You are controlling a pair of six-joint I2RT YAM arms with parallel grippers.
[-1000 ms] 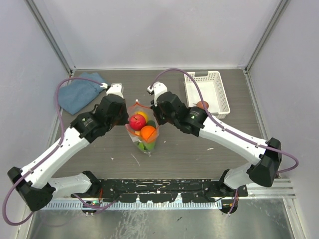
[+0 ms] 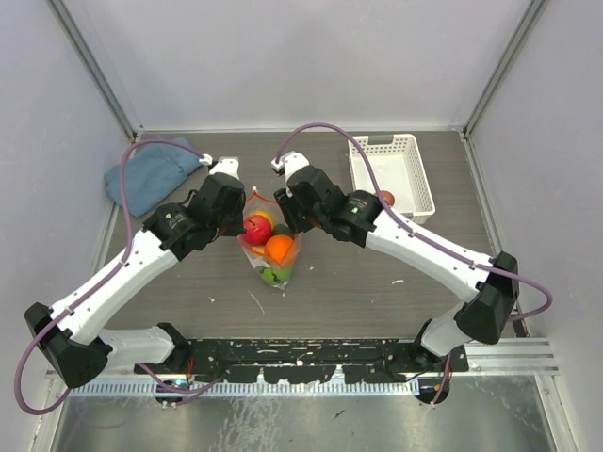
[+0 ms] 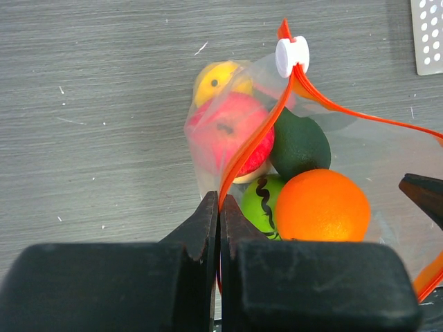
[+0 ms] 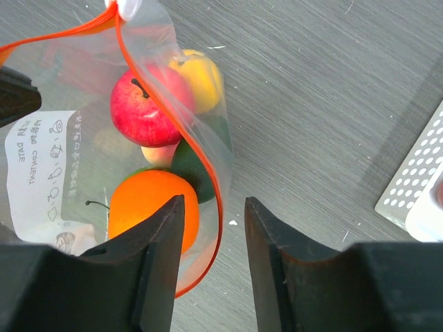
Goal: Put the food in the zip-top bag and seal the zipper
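The clear zip top bag (image 2: 283, 273) with its orange zipper edge stands gaping on the table. Inside it are a red apple (image 4: 149, 104), an orange (image 3: 324, 207), a yellow fruit (image 4: 201, 79), a dark green avocado-like piece (image 3: 299, 145) and a light green piece (image 3: 259, 200). My left gripper is shut on one side of the bag's zipper edge, which runs between its fingers. On the opposite side, my right gripper is part open, one finger inside the bag and one outside, with the orange edge (image 4: 219, 214) between them, apart from both. The white slider (image 3: 292, 57) sits at the far corner.
A white basket (image 2: 427, 193) with a round reddish food piece (image 2: 386, 198) stands at the back right. A folded blue cloth (image 2: 155, 174) lies at the back left. Bare table surrounds the bag in front and to the right.
The bag, along with my left gripper at its edge, has shifted slightly over the last second. My right gripper has moved a little to the left, closer over the bag's right edge.
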